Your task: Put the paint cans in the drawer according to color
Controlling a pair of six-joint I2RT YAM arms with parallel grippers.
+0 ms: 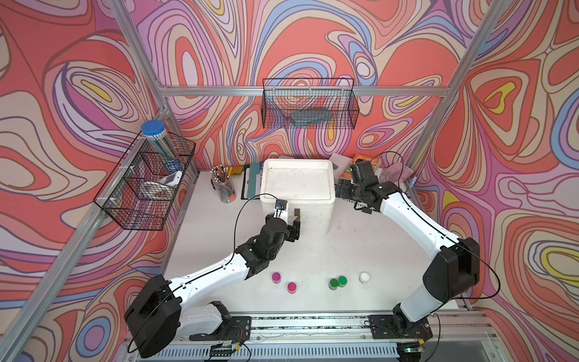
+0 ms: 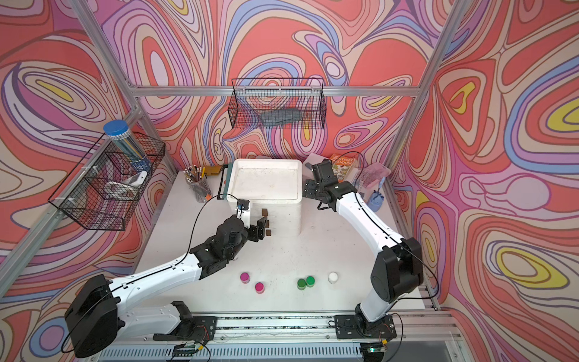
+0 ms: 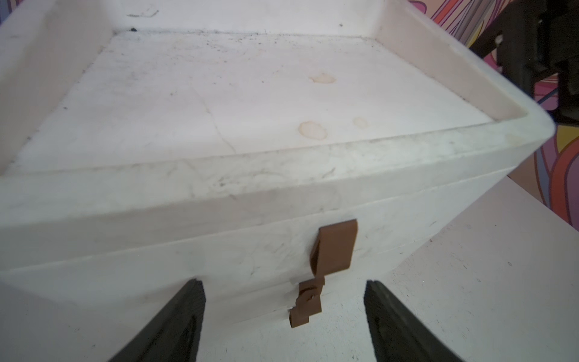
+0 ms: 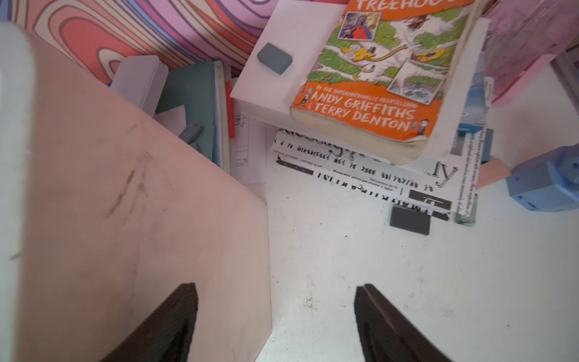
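Note:
A white drawer unit (image 1: 314, 218) stands at the middle back of the table, its drawers looking closed. Down its front runs a column of brown pull tabs (image 3: 336, 247). My left gripper is open before these tabs, with nothing between its fingers. Beside the unit's right wall, my right gripper is also open and empty. Along the front of the table lie two magenta paint cans (image 1: 276, 277), two green paint cans (image 1: 333, 283) close together, and one white paint can (image 1: 364, 277).
Books (image 4: 374, 72) and papers fill the back right behind my right gripper. A pen cup (image 1: 226, 190) stands left of the unit. Wire baskets (image 1: 310, 108) hang at the back and left. Bare table lies between the unit and the cans.

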